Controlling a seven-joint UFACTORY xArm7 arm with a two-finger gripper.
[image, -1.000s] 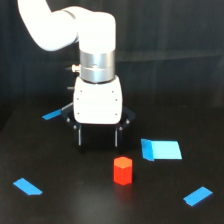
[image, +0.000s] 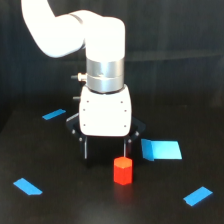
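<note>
A small red block (image: 123, 172) sits on the black table, right of centre and toward the front. My gripper (image: 106, 155) hangs behind it, pointing down under the white hand, with its two thin dark fingers wide apart. Nothing shows between them. In the image the right finger's tip ends just above the block's top edge, while the left finger is well off to the block's left. Whether the right finger touches the block, I cannot tell.
A light blue square (image: 166, 150) with a darker blue side lies right of the hand. Blue tape strips mark the table at front left (image: 27, 187), front right (image: 198, 196) and back left (image: 53, 114). The front middle is clear except for the red block.
My arm has shifted right and slightly lower in the image, bringing the open gripper closer to the red block. The block and the blue pieces have stayed put.
</note>
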